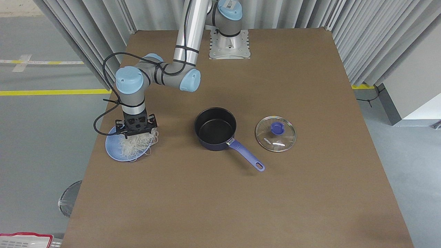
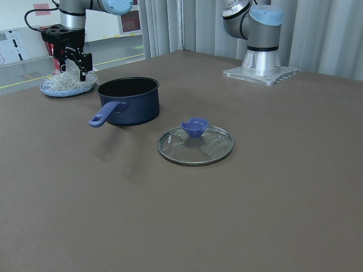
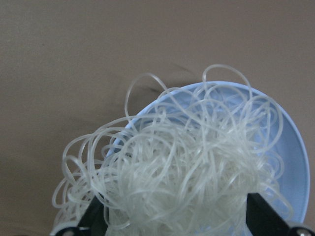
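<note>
White translucent noodles lie heaped on a blue plate, some strands spilling over its rim. My gripper is down at the noodles, its black fingers apart on either side of part of the heap; in the left view the gripper stands just over the plate. A dark blue saucepan with a handle sits right of the plate, empty. A glass lid with a blue knob lies right of the pan.
The brown table is otherwise clear, with free room in front and on the right. The arm's base stands at the back edge. The plate is near the table's left edge.
</note>
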